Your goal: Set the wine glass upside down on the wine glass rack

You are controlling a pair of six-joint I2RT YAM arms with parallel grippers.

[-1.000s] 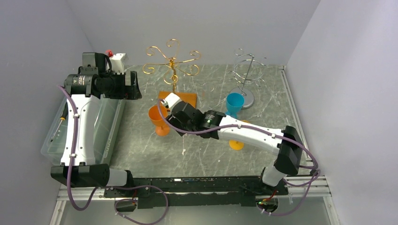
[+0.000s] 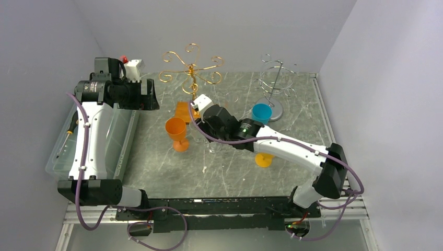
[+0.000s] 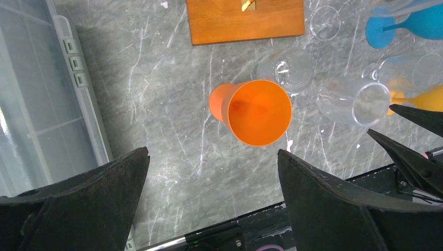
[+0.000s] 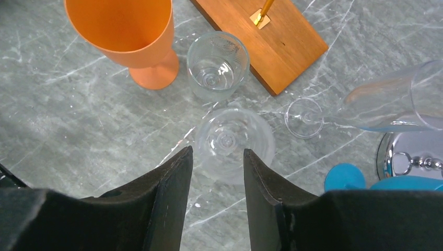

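Note:
The gold wine glass rack (image 2: 191,69) rises from a wooden base at the back of the table; the silver rack (image 2: 277,78) stands further right. A clear glass (image 4: 230,125) lies below my right gripper, which is part open with its tips over the near part of the glass. In the left wrist view the right fingers (image 3: 418,117) are close by the rim of a clear glass (image 3: 339,97); contact cannot be told. My left gripper is open and empty, high at the left, with the orange glass (image 3: 259,112) below.
Another clear glass (image 4: 217,65) stands beside the orange one. A clear stemmed glass (image 4: 376,104), a blue glass (image 2: 261,112) and a yellow glass (image 2: 264,159) are to the right. A clear bin (image 2: 120,141) borders the left. The front of the table is open.
My right gripper has moved right and slightly back, away from the orange glass. The left arm shifted a little to the right.

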